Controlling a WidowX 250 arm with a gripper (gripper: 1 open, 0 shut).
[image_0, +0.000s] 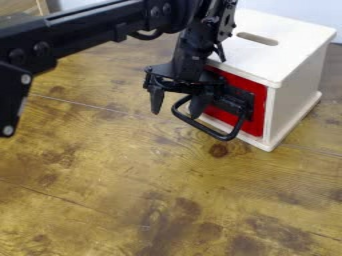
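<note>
My gripper (178, 101) hangs in front of a white box (287, 70) with a red front panel (251, 85), its two dark fingers apart and pointing down, open. A black loop-shaped bar (210, 132) sticks out from the red front, just below and right of the gripper, and passes behind or beside its right finger. Whether the finger touches the bar I cannot tell.
The wooden floor (134, 200) is clear to the left and in front of the box. The box top has a slot near its far side. The black arm spans the top left of the view.
</note>
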